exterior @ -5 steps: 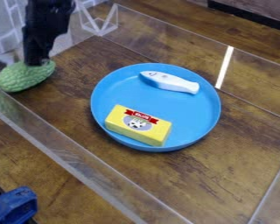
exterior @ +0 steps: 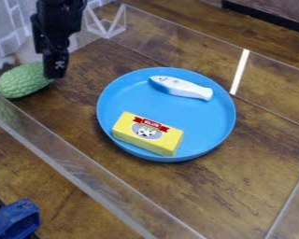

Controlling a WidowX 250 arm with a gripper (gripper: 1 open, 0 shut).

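Note:
My gripper (exterior: 52, 67) is at the upper left, dark and open, its fingers pointing down just above and right of a green textured oval object (exterior: 20, 82), which lies at the left edge of the wooden surface. A blue plate (exterior: 190, 119) holds a white fish-shaped item (exterior: 182, 88) at its back and a yellow box (exterior: 147, 133) with a red label at its front.
The wooden table (exterior: 215, 196) has clear room right of and below the plate. Transparent edges run along the left and right. A dark blue object (exterior: 12, 220) lies at the lower left corner.
My gripper has moved slightly to the right from where it was about a second ago. The plate and its items are unchanged.

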